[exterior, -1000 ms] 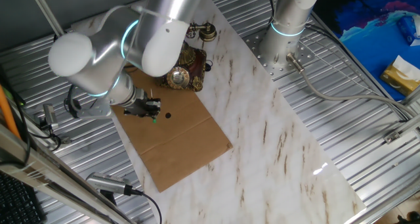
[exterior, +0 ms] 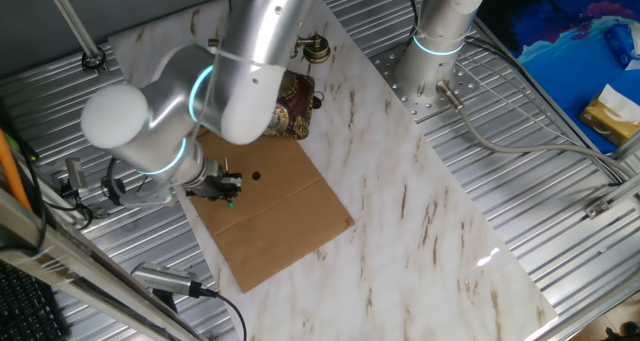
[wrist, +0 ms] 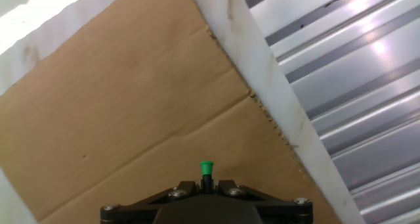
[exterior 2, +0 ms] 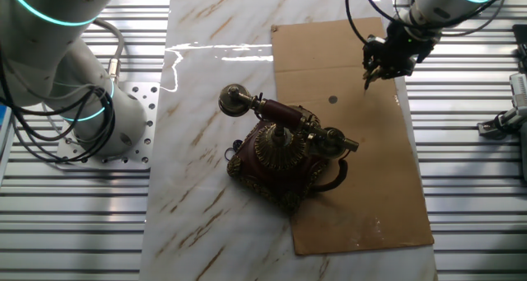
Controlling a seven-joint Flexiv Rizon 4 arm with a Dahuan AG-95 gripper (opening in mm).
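My gripper shows at the bottom of the wrist view, its black fingers drawn together around a slim black stick with a green tip (wrist: pixel 207 167). The tip points out over the cardboard sheet (wrist: pixel 131 92). In exterior view 1, the gripper (exterior: pixel 230 188) hangs over the left part of the cardboard, the green end (exterior: pixel 231 205) just below it. Exterior view 2 puts the gripper (exterior 2: pixel 375 71) near the sheet's edge. A small dark disc (exterior: pixel 256 176) lies on the cardboard, close to the gripper and apart from it.
An ornate vintage telephone (exterior 2: pixel 280 153) stands partly on the cardboard's edge, its handset across the top. Bare marble tabletop (exterior: pixel 420 221) stretches away from the cardboard on the base side. A metal device with a cable (exterior: pixel 165 279) sits off the table's edge.
In exterior view 1, my gripper has moved a little down the image and left over the cardboard, the green-tipped stick still in it. The arm now covers more of the telephone. The disc has stayed put.
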